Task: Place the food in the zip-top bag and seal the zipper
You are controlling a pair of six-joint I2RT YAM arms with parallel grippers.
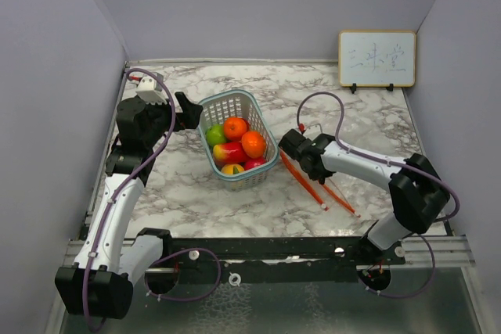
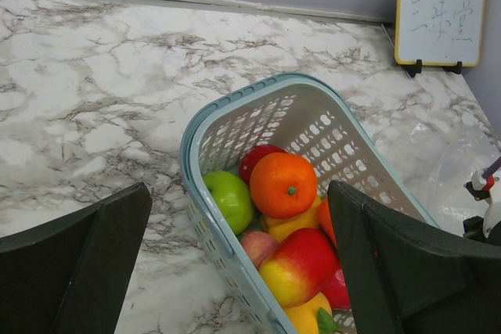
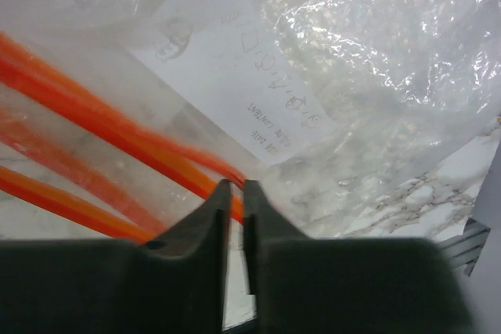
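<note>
Two clear zip top bags with orange zipper strips (image 3: 94, 115) and paper labels lie right of a grey basket (image 2: 205, 134) of fruit: an orange (image 2: 282, 181), a green apple (image 2: 227, 197), a mango (image 2: 301, 267) and others. My left gripper stands open above the basket's left side, nothing in it. My right gripper is shut at an orange strip of one bag; its tips are blurred, and I cannot tell whether the strip is between them.
A small whiteboard (image 1: 376, 56) stands at the back right. The marble table (image 1: 172, 201) is clear in front of and behind the basket. Grey walls bound the sides and back.
</note>
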